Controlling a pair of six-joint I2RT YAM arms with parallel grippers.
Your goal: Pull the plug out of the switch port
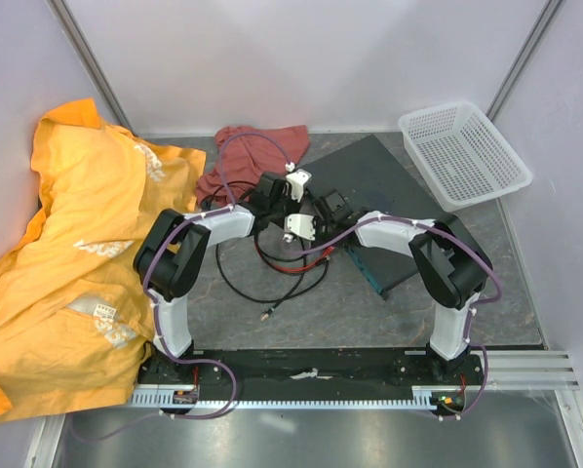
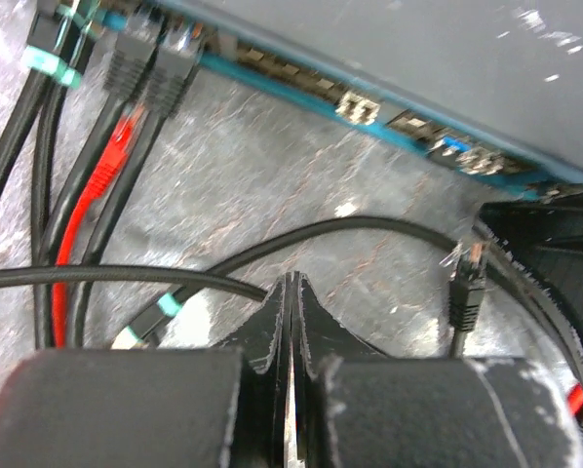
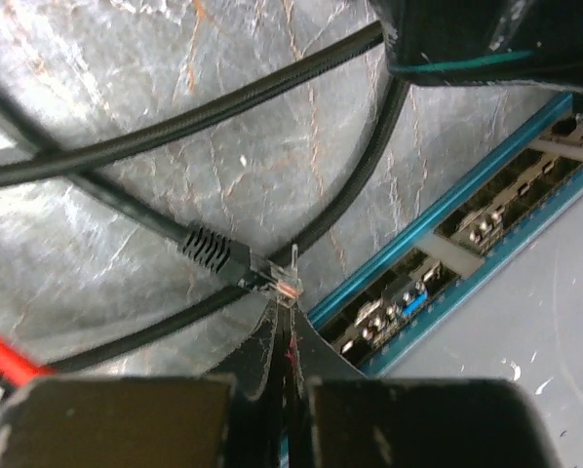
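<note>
The dark grey switch (image 1: 389, 180) lies flat, its teal-edged row of ports (image 2: 301, 83) facing the cables. A black cable's plug (image 3: 248, 263) with a clear tip is outside the ports, over the tabletop. My right gripper is shut, its fingertips right at the plug's clear end; no grip on it can be made out. In the left wrist view the same loose plug (image 2: 466, 288) shows near the right gripper's dark fingers (image 2: 540, 226). My left gripper is shut with nothing between its fingers, apart from the switch, a black cable passing beside its tips.
Other black plugs (image 2: 170, 78) sit at the switch's edge, near a red cable (image 2: 97, 180). Loops of black cable (image 1: 238, 288) cover the middle of the table. A white basket (image 1: 467, 156) stands back right, a red cloth (image 1: 262, 151) at the back, orange cloth (image 1: 87, 244) on the left.
</note>
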